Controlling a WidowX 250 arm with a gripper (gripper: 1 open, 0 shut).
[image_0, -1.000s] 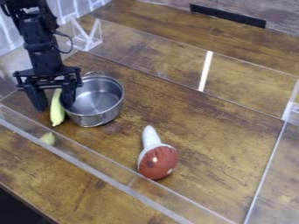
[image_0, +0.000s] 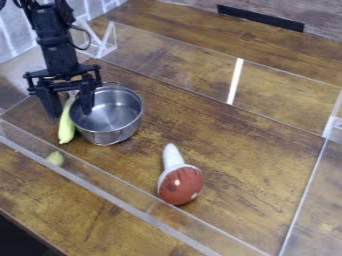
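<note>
My black gripper (image_0: 64, 94) hangs at the left over the far left side of a steel pot (image_0: 110, 118). A long pale yellow-green object (image_0: 67, 125) lies beside the pot's left wall, partly under the gripper. Whether the fingers are open or shut on anything is unclear.
A red-and-white object (image_0: 179, 180) lies at the lower middle. A small pale green piece (image_0: 55, 159) sits at the lower left. Clear panels border the wooden surface (image_0: 241, 140); its middle and right are bare.
The gripper has shifted slightly and now sits a little higher than about a second ago. The pot and the other objects look much the same.
</note>
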